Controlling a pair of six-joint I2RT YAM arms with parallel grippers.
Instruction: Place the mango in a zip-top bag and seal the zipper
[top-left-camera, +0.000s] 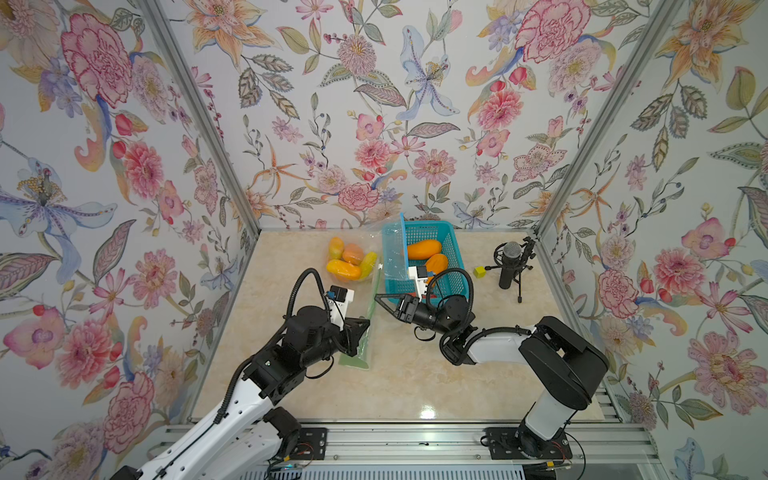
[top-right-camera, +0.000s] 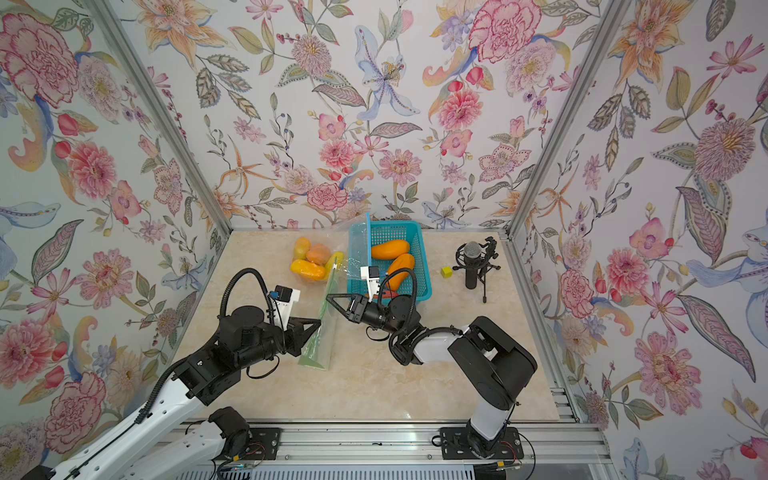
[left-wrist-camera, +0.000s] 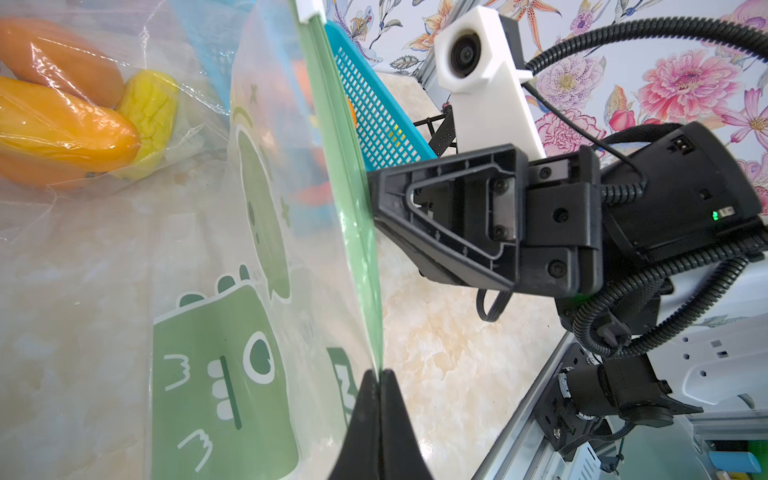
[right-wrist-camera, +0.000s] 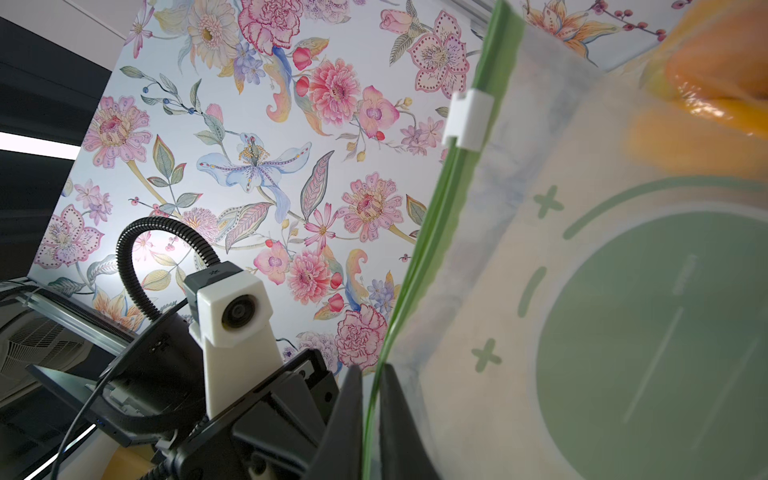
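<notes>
The zip top bag (left-wrist-camera: 224, 384), clear with green dinosaur prints, hangs upright with its green zipper edge (right-wrist-camera: 432, 232) stretched between my hands. My left gripper is shut on the lower end of that edge. Farther along the strip, my right gripper is also shut, with the thin edge running between its fingertips. The white slider (right-wrist-camera: 468, 120) sits on the zipper beyond the right gripper. Orange mangoes (top-left-camera: 424, 249) lie in the blue basket (top-left-camera: 461, 260). No mango clearly shows inside the printed bag.
A clear plastic bag of yellow and orange fruits (left-wrist-camera: 72, 112) lies at the back left, close behind the printed bag. A small yellow-green cube (top-left-camera: 479, 272) and a black stand (top-left-camera: 507, 268) are at the right. The front of the table is bare.
</notes>
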